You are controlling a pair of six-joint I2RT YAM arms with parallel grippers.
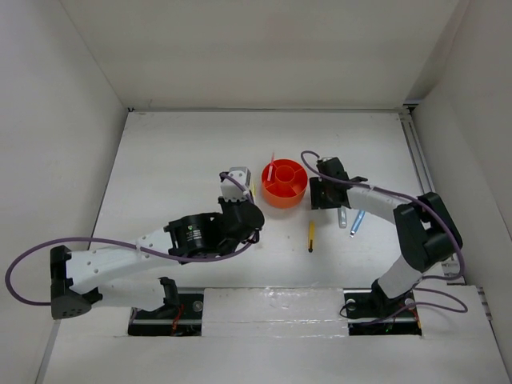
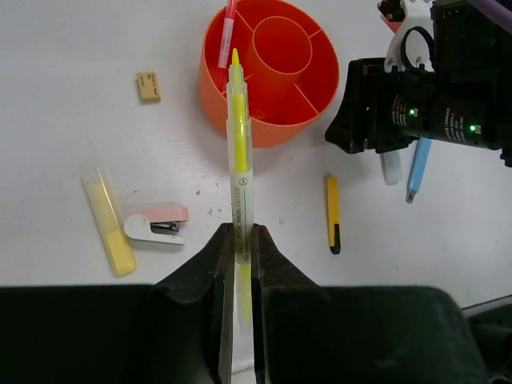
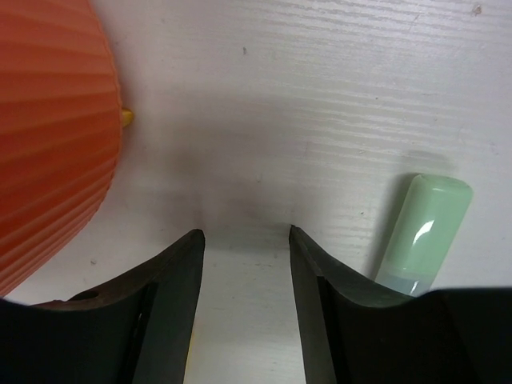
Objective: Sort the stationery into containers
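Upright in my left gripper is a slim yellow highlighter (image 2: 242, 184), its tip pointing up beside the container's near wall in the left wrist view. That round orange container (image 1: 285, 184) has several compartments, and a pink-red pen (image 2: 226, 36) leans in one. My right gripper hangs low over the table just right of the container, fingers part open and nothing between its fingers. A green-capped clear item (image 3: 424, 228) lies to its right. On the table lie a yellow cutter (image 2: 333, 214) with a black end and a blue pen (image 2: 418, 168).
Left of the container lie a tan eraser (image 2: 149, 86), a pink-and-white piece (image 2: 156, 224) with a dark part, and a clear-and-yellow tube (image 2: 110, 224). The left arm covers these from above. The far table is clear.
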